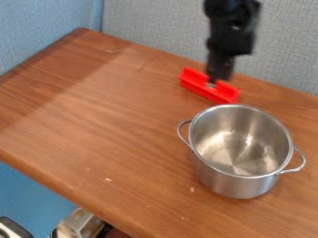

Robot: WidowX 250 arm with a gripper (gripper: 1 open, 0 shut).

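Observation:
A red oblong object [198, 85] lies on the wooden table behind the steel pot. The dark, blurred gripper [218, 72] is right above it at the back of the table, its fingertips at the object's top; it looks shut, though whether it touches the object is unclear. The steel pot [239, 153] with two side handles stands at the right of the table and looks empty.
The left and middle of the wooden table [87, 121] are clear. Grey textured walls [149, 28] border the back. A metal fitting [78, 225] shows at the lower left edge.

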